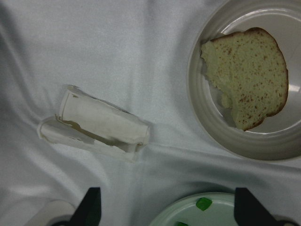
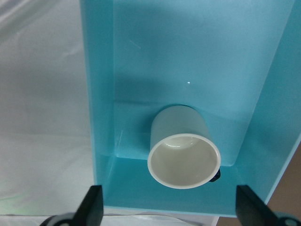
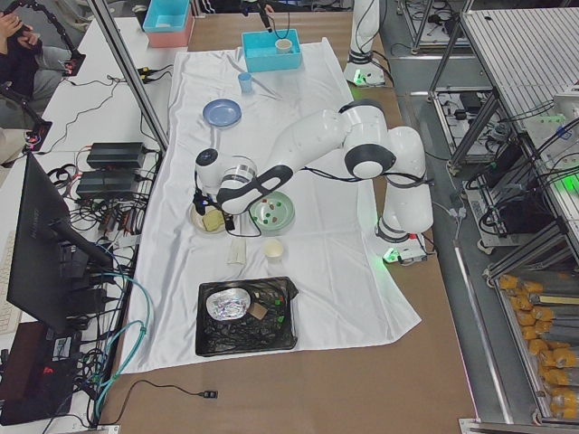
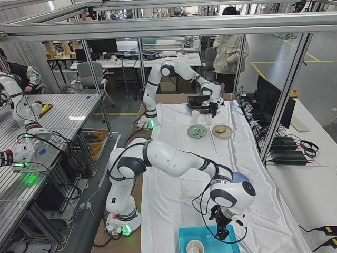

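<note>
My left gripper is open above the white cloth, with a crumpled white paper cup below, a beige plate holding a bread slice to the upper right, and a green plate with green pieces at the lower edge. My right gripper is open, nothing between its fingers, over a blue bin that holds a white mug with its mouth facing up.
A black tray with foil and a brown item lies at the near end of the cloth. A blue plate and a blue cup stand between the arms. A pale cup is beside the green plate.
</note>
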